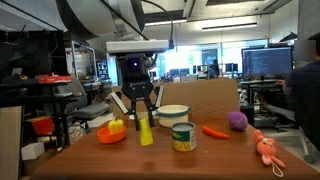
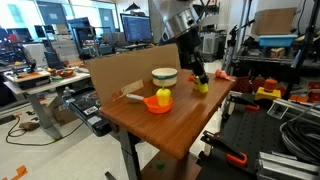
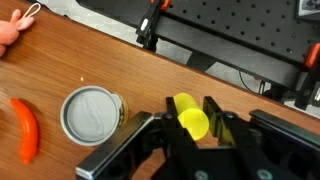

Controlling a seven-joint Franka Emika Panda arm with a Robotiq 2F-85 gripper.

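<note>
My gripper (image 1: 144, 114) is shut on a slim yellow cylinder (image 1: 146, 132), which stands upright below the fingers. The wrist view shows the cylinder's round end (image 3: 194, 124) between the fingers. In exterior view 2, the gripper (image 2: 201, 77) is toward the right part of the wooden table, with the cylinder (image 2: 203, 86) partly hidden by the fingers. Whether its lower end touches the wood cannot be told. A tin can (image 1: 184, 136) with a pale lid stands close to it, apart from the fingers.
On the table (image 1: 215, 163) are an orange bowl (image 1: 111, 134) with a yellow pepper, a pale pot (image 1: 173, 113), a red-orange pepper (image 1: 215, 132), a purple ball (image 1: 238, 120) and a pink plush toy (image 1: 267, 150). A cardboard panel (image 1: 212, 98) lines the back. Front wood is clear.
</note>
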